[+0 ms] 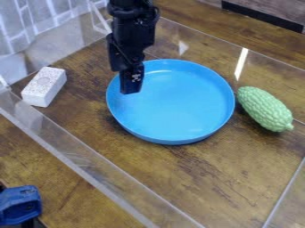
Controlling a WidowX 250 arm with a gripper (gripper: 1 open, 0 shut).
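My black gripper (131,75) hangs at the upper left rim of a round blue plate (172,105), fingers pointing down and open, with nothing seen between them. A white textured block (45,86) lies on the wooden table to the left. A green bumpy vegetable, like a bitter melon (265,109), lies just right of the plate.
A blue object (20,204) sits at the lower left corner, beyond a clear plastic edge. The table (167,178) is bare in front of the plate, and clear barriers border the work area.
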